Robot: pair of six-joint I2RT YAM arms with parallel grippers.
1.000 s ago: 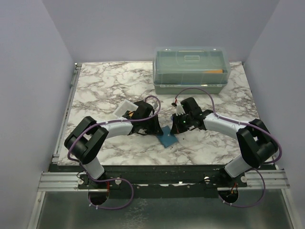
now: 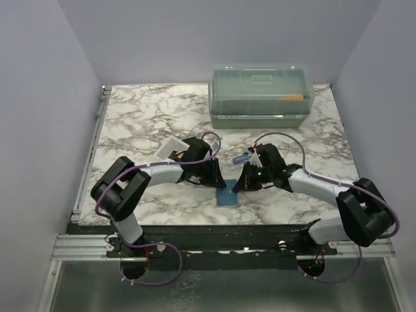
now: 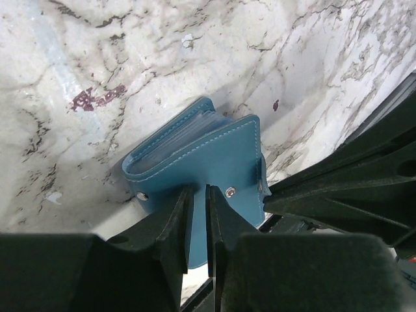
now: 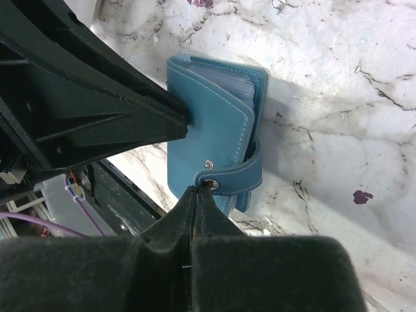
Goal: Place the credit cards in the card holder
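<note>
The blue card holder stands on the marble between my two grippers, with clear sleeves showing at its top in both wrist views. My left gripper is at one face, its fingertips close together against the leather. My right gripper is at the strap with its snap, fingertips also close together. Whether either gripper has anything between its fingers is hard to tell.
A translucent green box stands at the back right. A small blue object lies behind the right gripper. White items lie behind the left arm. Free marble lies at left and front.
My right gripper has moved forward and right, toward the table's front, and the card holder has turned more upright in the top view. The left gripper has shifted slightly.
</note>
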